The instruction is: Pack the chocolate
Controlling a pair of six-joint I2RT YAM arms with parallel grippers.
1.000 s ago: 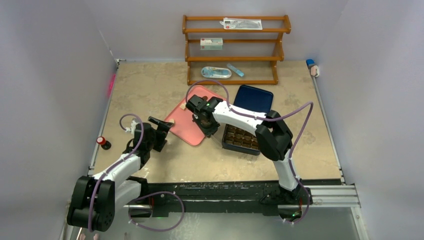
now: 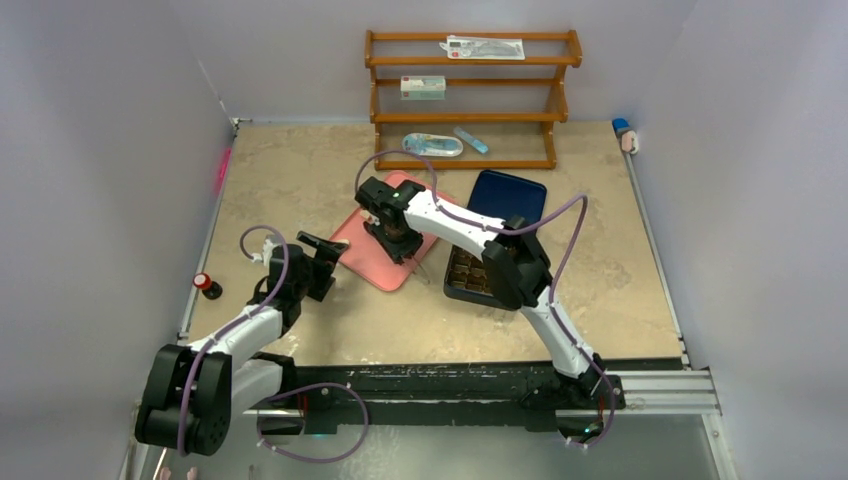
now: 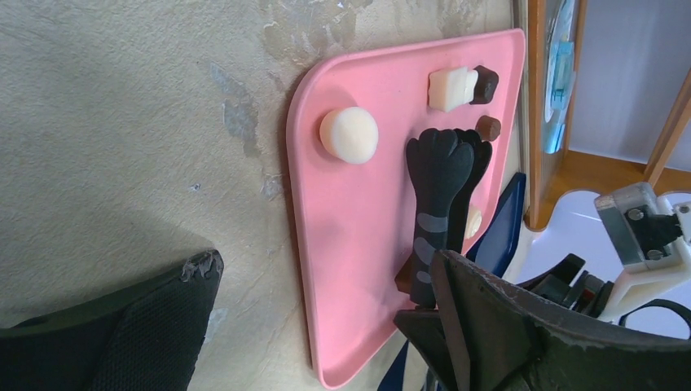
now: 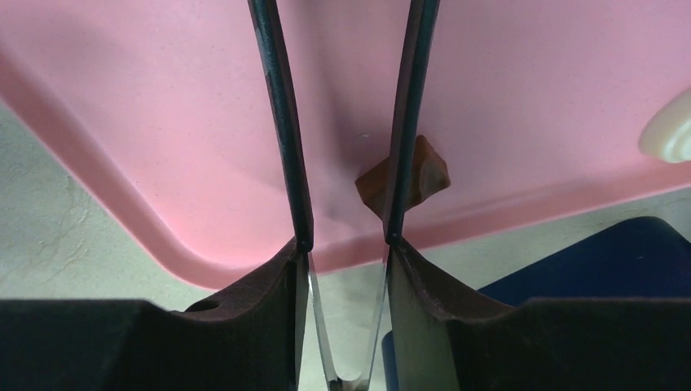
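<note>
The pink tray [image 2: 365,260] holds chocolates: a round white piece [image 3: 349,135], a white block [image 3: 448,89], a dark piece [image 3: 485,84] and small brown pieces [image 3: 487,127]. My right gripper is over the tray, holding a pair of tongs, with a brown chocolate [image 4: 422,187] below and partly behind one of their arms. My left gripper stands open at the tray's left edge, nothing between its fingers. A dark box with brown compartments [image 2: 472,270] sits right of the tray, partly under the right arm.
A navy lid [image 2: 505,190] lies behind the box. A wooden rack [image 2: 465,118] with packages stands at the back. A small red-capped bottle [image 2: 208,286] is at the left. The table's right side is clear.
My right arm and gripper have shifted left and slightly back over the pink tray. The left arm has stayed in place.
</note>
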